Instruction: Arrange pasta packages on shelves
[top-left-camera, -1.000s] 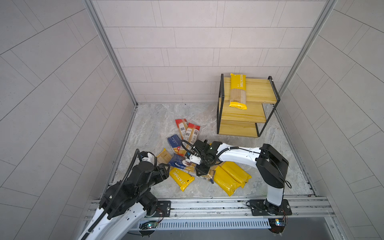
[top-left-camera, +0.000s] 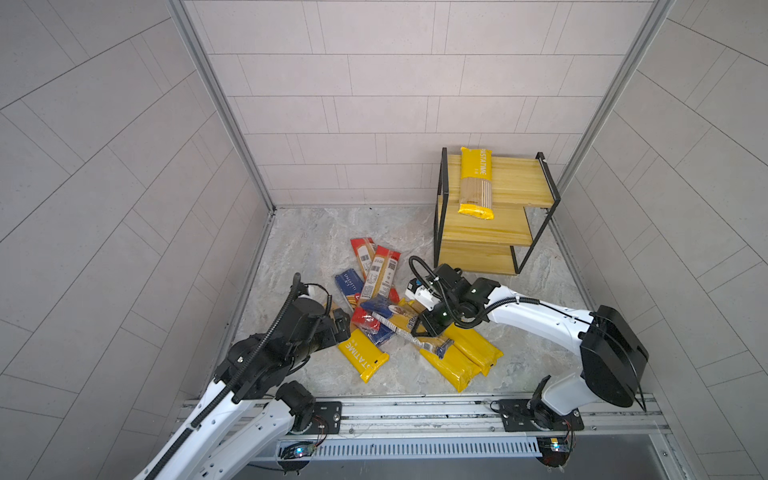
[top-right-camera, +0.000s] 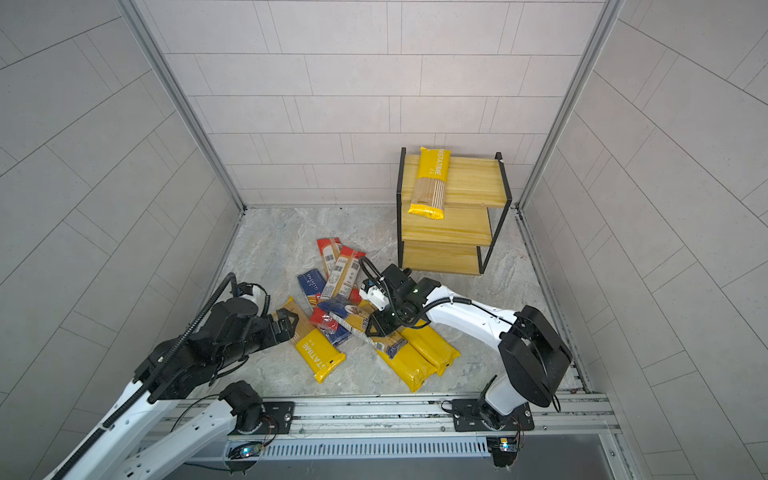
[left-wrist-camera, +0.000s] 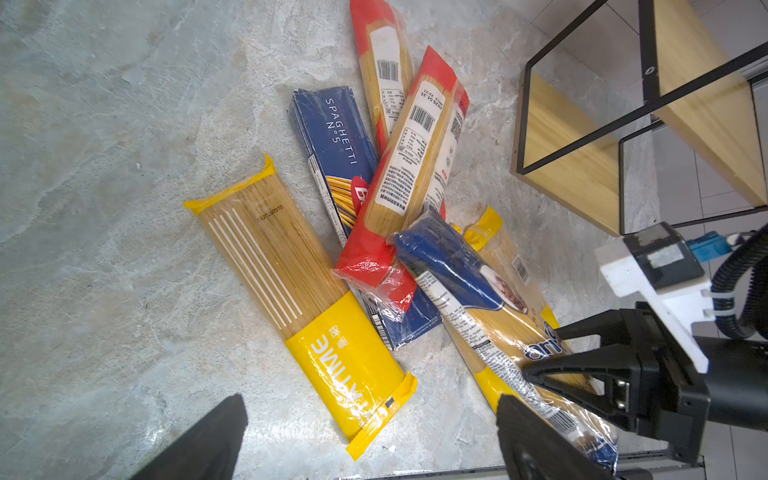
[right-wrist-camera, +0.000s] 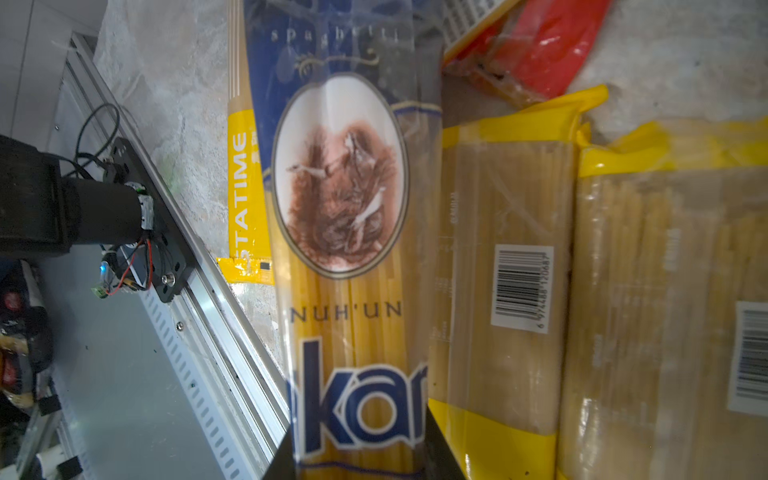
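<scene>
A blue-topped Ankara spaghetti bag lies across the pile, with my right gripper at its middle; the right wrist view shows it filling the space before the fingers, whose grip I cannot confirm. My left gripper is open and empty above the floor beside a yellow pack (left-wrist-camera: 344, 368). Red packs (left-wrist-camera: 412, 144) and a blue Spaghetti No5 box (left-wrist-camera: 328, 136) lie behind. Two yellow packs (top-left-camera: 472, 348) lie at the front right. One yellow pack (top-left-camera: 476, 180) rests on the top shelf.
The black-framed wooden shelf unit (top-left-camera: 520, 180) stands at the back right, its two lower boards bare in view. Clear floor (top-left-camera: 304, 232) lies at the back left, walls on each side. A metal rail (top-left-camera: 416, 408) runs along the front.
My right arm has moved right and slightly up, and the Ankara bag has shifted right with it. My left gripper has risen slightly.
</scene>
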